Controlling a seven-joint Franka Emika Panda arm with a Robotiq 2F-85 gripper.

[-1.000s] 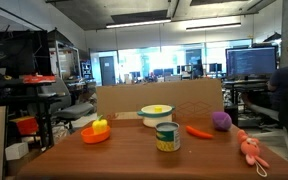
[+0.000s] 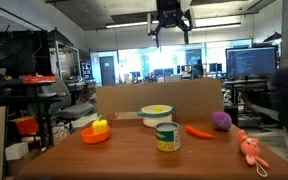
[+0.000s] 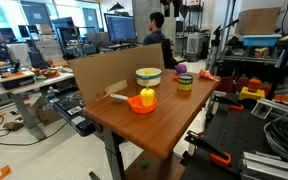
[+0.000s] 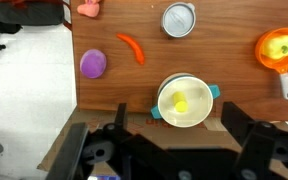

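My gripper (image 2: 171, 34) hangs high above the table in exterior view 1, its fingers spread wide and nothing between them. In the wrist view the open gripper points down, with the white pot (image 4: 200, 113) roughly between and beyond its fingers. Inside that blue-handled pot lies a small yellow object (image 4: 180, 103). An orange pan (image 4: 264, 52) with a white handle holds another yellow item (image 4: 279, 46). A metal can (image 4: 179, 19), a red-orange pepper-like piece (image 4: 132, 48) and a purple ball (image 4: 93, 64) lie spread over the brown table (image 4: 119, 85).
A pink plush toy (image 2: 250, 148) lies at the table's right side in exterior view 1. Behind the pot stands an upright cardboard panel (image 2: 199, 98). Bare tabletop shows at the front. A seated person is at the right edge.
My gripper has come down into exterior view 1 from above: out of sight a second ago. The table objects have not moved.
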